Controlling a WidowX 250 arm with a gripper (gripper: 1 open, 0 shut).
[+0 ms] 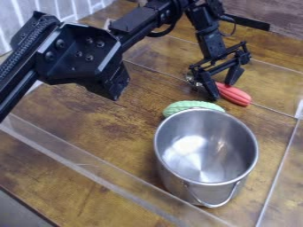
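Note:
My gripper (211, 82) is low over the wooden table at the upper right, its black fingers around the far, left end of a red elongated object (233, 94), partly hiding it. A pale green, ridged object like a corn cob (190, 108) lies just in front of the gripper. A steel pot (204, 152) stands at the lower right, in front of the green object. Whether the fingertips touch the red object is hard to tell.
The wooden tabletop (89, 146) is clear on the left and middle. The dark arm spans the upper left, above the table. Clear panel edges run along the lower left and right side.

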